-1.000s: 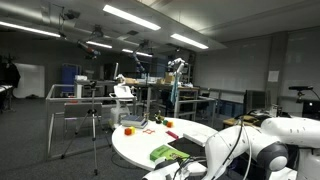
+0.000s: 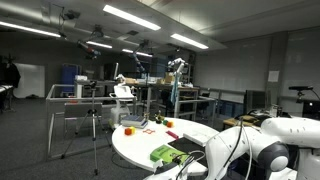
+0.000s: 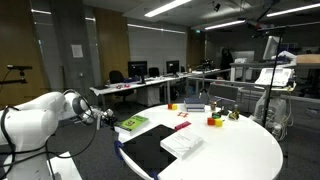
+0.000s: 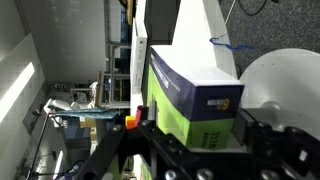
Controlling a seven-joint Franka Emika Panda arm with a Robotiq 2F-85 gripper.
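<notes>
A box with a white top and a green end (image 4: 205,130) fills the middle of the wrist view, a dark blue band along the end's upper edge. The gripper is at one end of the box, with dark finger parts on either side of it; whether they press on the box cannot be told. Exterior view 2 has the gripper (image 3: 110,119) low at the table's near left edge, beside the green box (image 3: 131,124). In exterior view 1 the green box (image 2: 161,153) is partly covered by the arm.
On the white table (image 3: 245,150) lie a black panel (image 3: 153,152) and a white box (image 3: 181,145). Small red and yellow items (image 3: 214,122) stand farther back. A tripod (image 2: 94,125) rises beside the table. The table's right part is clear.
The arm's end beside the green box has shifted slightly in exterior view 1. The box and table items show no clear movement.
</notes>
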